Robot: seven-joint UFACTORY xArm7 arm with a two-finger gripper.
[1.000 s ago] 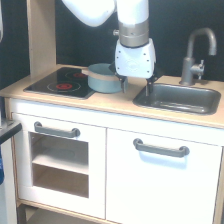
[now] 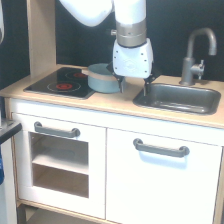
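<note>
A grey-blue pot (image 2: 101, 81) sits on the counter at the right edge of the black stovetop (image 2: 62, 83). My gripper (image 2: 134, 87) points down just right of the pot, its fingers spread apart. Nothing shows between them. The left finger is close to the pot's right side; whether it touches the pot is too small to tell.
The sink (image 2: 180, 97) with its tall grey faucet (image 2: 192, 60) lies to the right of my gripper. Below the wooden countertop (image 2: 120, 107) are a windowed oven door (image 2: 60, 163) and a white cabinet door (image 2: 160, 180) with dark handles.
My gripper has shifted slightly to the left, closer to the pot. The pot appears to stand where it was.
</note>
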